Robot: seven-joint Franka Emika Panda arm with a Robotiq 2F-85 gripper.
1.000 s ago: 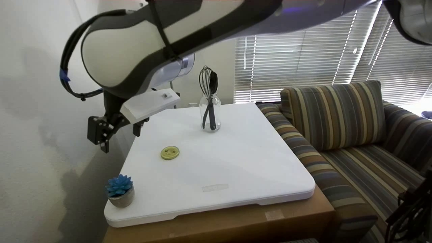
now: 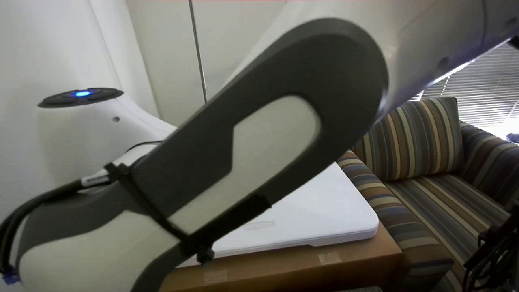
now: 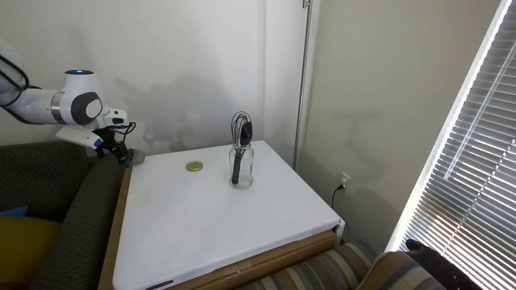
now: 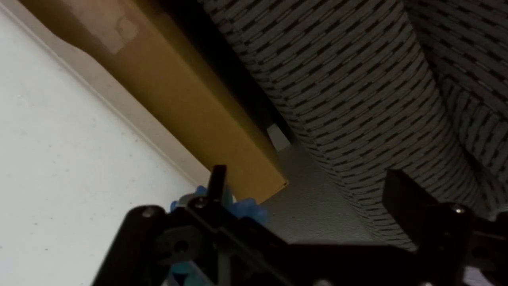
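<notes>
At the table's corner, the plant's grey pot (image 3: 138, 156) is tipped on its side, leaves towards the left, with my gripper (image 3: 121, 154) low beside and partly in front of it. In the wrist view my gripper is open, its black fingers (image 4: 402, 200) wide apart. Blue leaves of the plant (image 4: 250, 209) show behind and around the left finger. Mostly floor and box edge show through the gap, and no object is clearly held. Whether a finger touches the plant, I cannot tell. Exterior view 1 has both plant and gripper hidden by the arm (image 2: 277, 136).
On the white table (image 3: 193, 217) lie a gold lid (image 3: 194, 166) and a glass jar (image 3: 247, 169) holding a whisk (image 3: 238, 126) and a dark utensil. The table's front is mostly clear. A dark sofa (image 3: 87, 203) borders it, and a wall stands close behind.
My arm has swung down and towards exterior view 1's camera, covering the plant, lid and jar there. The gripper was above the table's left edge and is now low at the plant.
</notes>
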